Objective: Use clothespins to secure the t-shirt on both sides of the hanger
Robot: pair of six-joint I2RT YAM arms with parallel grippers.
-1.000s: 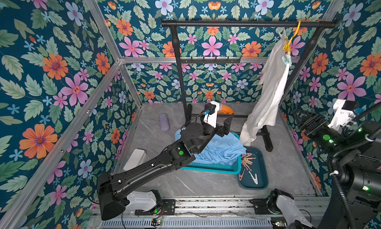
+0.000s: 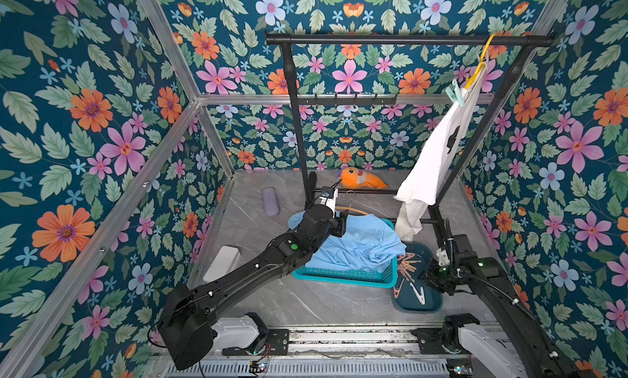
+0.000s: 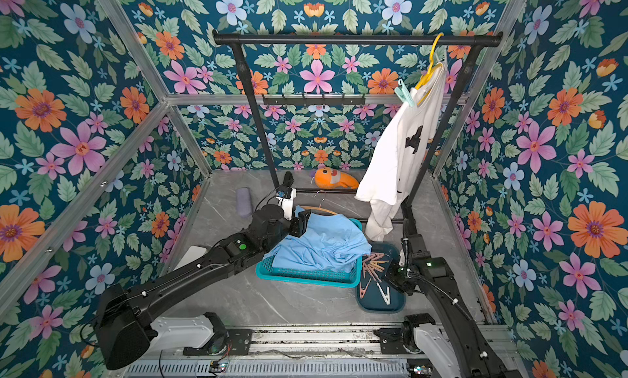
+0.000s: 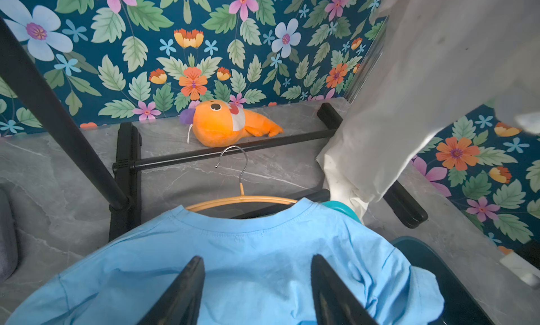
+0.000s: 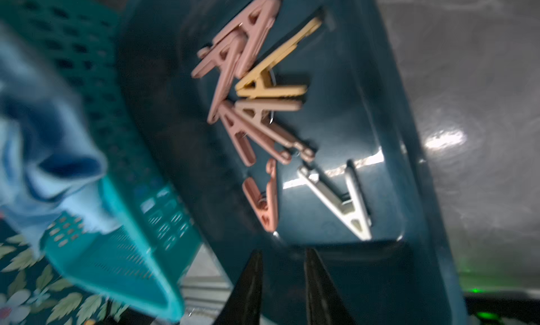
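Note:
A white t-shirt hangs on a yellow hanger at the rack's right, a mint clothespin at its top. A blue t-shirt and wooden hanger lie in the teal basket, with my left gripper above them; whether anything is between its fingers is unclear. My right gripper is over the dark tray, fingers apart with nothing visible between them, near loose clothespins, including a white one, a yellow one and several pink ones.
The black rack stands behind the basket. An orange plush toy lies at the back. A grey object and a white box sit on the left floor, which is otherwise mostly clear.
My right arm has swung left and down to the clothespin tray. My left gripper has moved a little down-left over the blue t-shirt. The hanging white t-shirt has swayed.

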